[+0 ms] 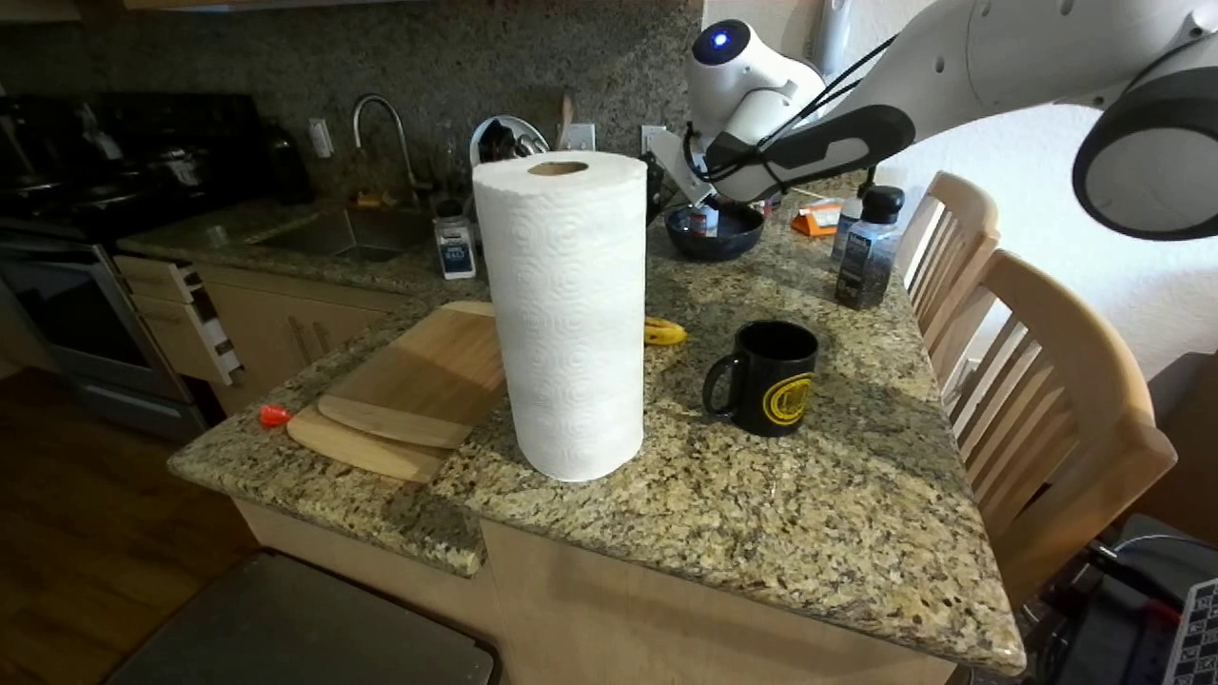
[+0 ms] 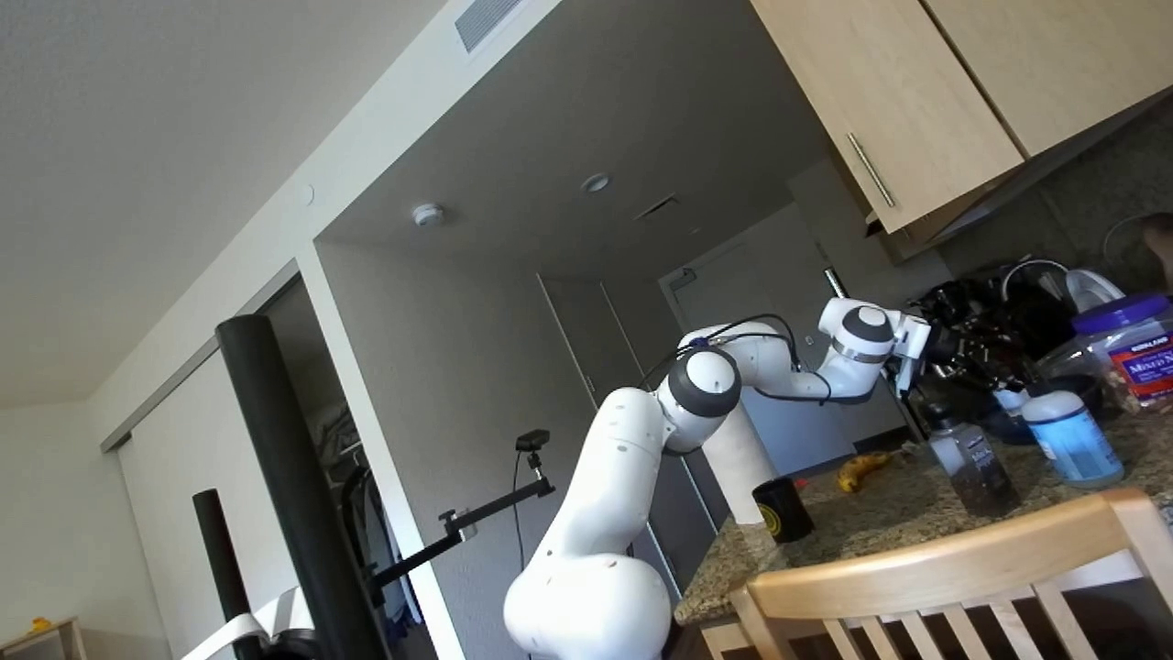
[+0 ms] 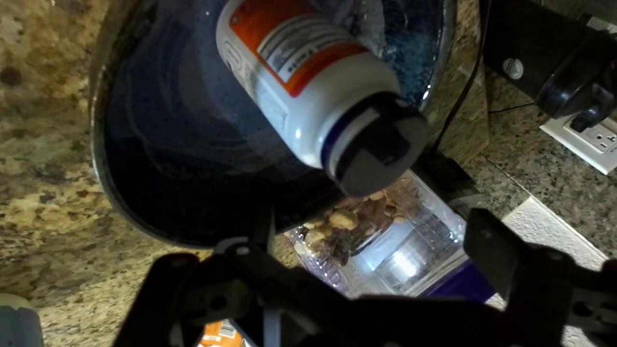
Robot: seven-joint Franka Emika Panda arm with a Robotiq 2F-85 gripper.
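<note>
A white bottle with an orange label and dark cap (image 3: 301, 75) lies tilted in the dark blue bowl (image 3: 173, 196), its cap reaching over the rim in the wrist view. In exterior view 1 the bowl (image 1: 736, 242) sits toward the far end of the counter, with the bottle (image 1: 704, 221) showing inside. My gripper is open, its fingers spread apart with no object held between them. The bottle's cap appears beyond the fingertips. From exterior view 1, the paper towel roll (image 1: 577, 331) hides most of the gripper.
A clear tub of nuts with a purple lid (image 3: 382, 243) stands beside the bowl. Dark-capped bottle (image 1: 868, 257), orange packet (image 1: 816, 217), banana (image 1: 663, 331), black mug (image 1: 776, 377) and cutting boards (image 1: 411, 382) share the counter. Open counter surrounds the mug.
</note>
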